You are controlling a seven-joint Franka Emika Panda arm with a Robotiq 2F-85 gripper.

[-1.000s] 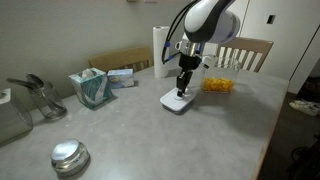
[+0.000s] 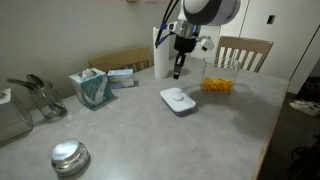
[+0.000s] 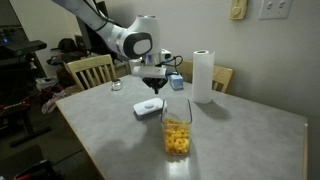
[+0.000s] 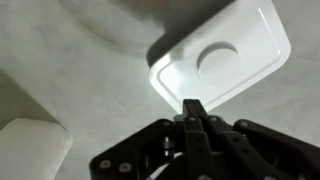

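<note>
A white rectangular lid [image 2: 178, 101] with a round knob in its middle lies flat on the grey table. In the wrist view the lid [image 4: 222, 58] fills the upper right, its near edge just past my fingertips. My gripper [image 2: 178, 74] hangs above and behind the lid, apart from it. Its fingers [image 4: 193, 108] are together, with nothing visible between them. A clear container [image 3: 176, 128] holding orange-yellow pieces stands open at the top, beside the lid.
A paper towel roll [image 3: 203, 77] stands at the back. On the left are a patterned tissue box [image 2: 92, 88], a metal bowl [image 2: 70, 157] and a clear glass jar holding steel spoons [image 2: 46, 100]. Bare table [image 2: 130, 145] stretches across the front.
My gripper was down at the lid a second ago; it has risen and moved back from it. The lid has turned and shifted a little on the table.
</note>
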